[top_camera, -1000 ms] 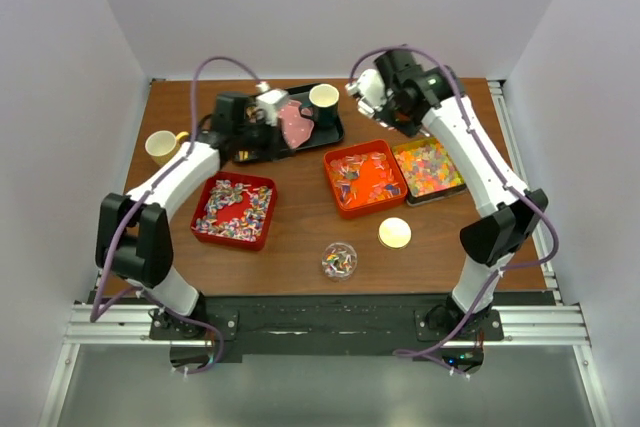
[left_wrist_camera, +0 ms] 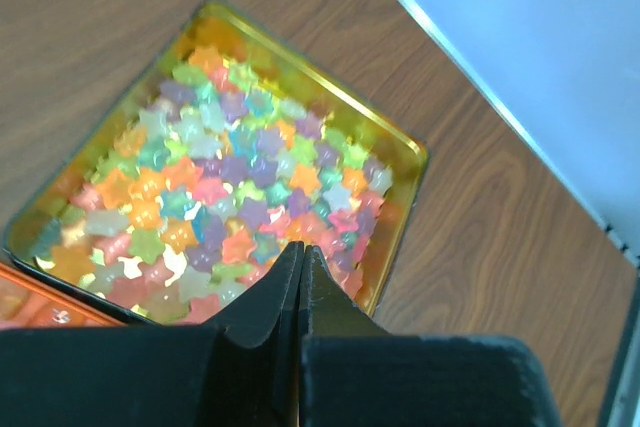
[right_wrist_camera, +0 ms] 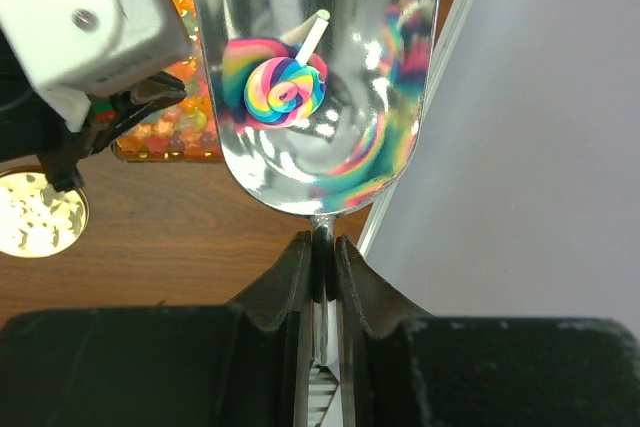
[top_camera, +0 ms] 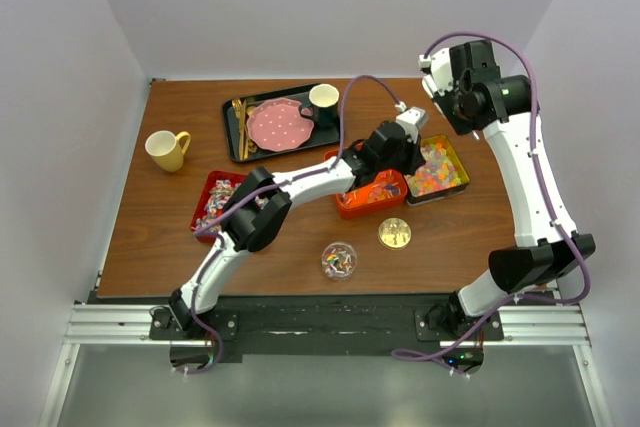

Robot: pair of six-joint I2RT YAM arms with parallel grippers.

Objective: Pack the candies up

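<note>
In the right wrist view, my right gripper is shut on the handle of a shiny metal scoop (right_wrist_camera: 300, 172). A swirled rainbow candy (right_wrist_camera: 284, 92) with a short white stick lies in the scoop's bowl. My left gripper is shut, nothing showing between its fingers, over the near edge of a yellow-rimmed box (left_wrist_camera: 405, 147). That box is filled with star-shaped gummy candies (left_wrist_camera: 245, 167). The left arm partly covers an orange box (top_camera: 372, 205) of small lollipops and the red box (top_camera: 205, 197) of small candies at left.
A clear jar (top_camera: 339, 261) of candies and a round gold dish (top_camera: 394, 234) stand near the front. At the back a black tray (top_camera: 231, 127) bears a pink plate (top_camera: 281, 125) and a dark mug (top_camera: 322, 103). A yellow mug (top_camera: 166, 149) is at left. The front right table is clear.
My left arm has swung right from the tray, across the orange box to the star candies. The right arm has moved further right, clear of the boxes, still with the scoop end hidden from above.
</note>
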